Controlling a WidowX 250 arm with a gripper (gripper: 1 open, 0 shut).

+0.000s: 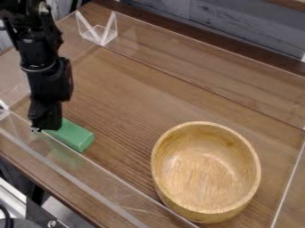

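Observation:
My black gripper (45, 125) hangs at the left of the table, its tips low at the left end of a green block (71, 135) lying on the wood beside the clear plastic wall. Whether the fingers are open or closed on the block cannot be made out. A round wooden bowl (205, 171) sits at the lower right.
The wooden table (179, 71) is clear in the middle and back. A small clear plastic V-shaped piece (98, 30) stands at the back left. Clear plastic walls run along the near left edge and the right side.

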